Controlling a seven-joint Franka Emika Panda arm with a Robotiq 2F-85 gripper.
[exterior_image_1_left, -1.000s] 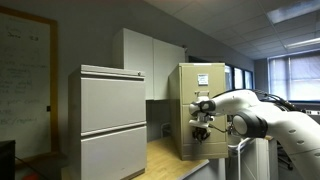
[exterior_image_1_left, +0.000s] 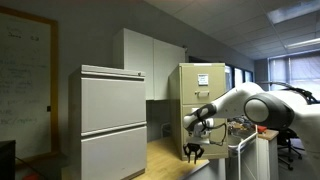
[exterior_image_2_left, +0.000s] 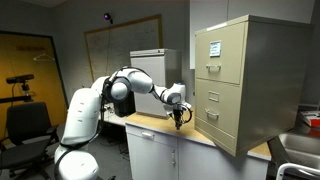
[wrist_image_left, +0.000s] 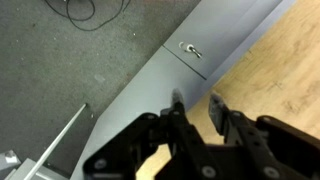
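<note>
In the wrist view my gripper is partly open, its two dark fingertips apart, with nothing seen between them. Below the fingers are a light grey cabinet front and a wooden top (wrist_image_left: 275, 95). A small silver key (wrist_image_left: 193, 50) sticks out of a lock on that grey front, beyond the fingertips. In the first exterior view the gripper (exterior_image_1_left: 193, 151) points down in front of the beige filing cabinet (exterior_image_1_left: 203, 108). The second exterior view has the gripper (exterior_image_2_left: 181, 122) just above the counter, between the two cabinets.
A white drawer cabinet (exterior_image_1_left: 112, 115) stands left on the wooden counter (exterior_image_1_left: 163, 157). White cupboards (exterior_image_1_left: 150, 62) hang on the wall. Grey carpet (wrist_image_left: 80, 60) with a thin dark cable (wrist_image_left: 95, 25) lies below the counter edge. Bare wood lies between the cabinets.
From high before the beige cabinet, the gripper went down and slightly left. Over the last second it has come down a little, and its fingers now show apart.
</note>
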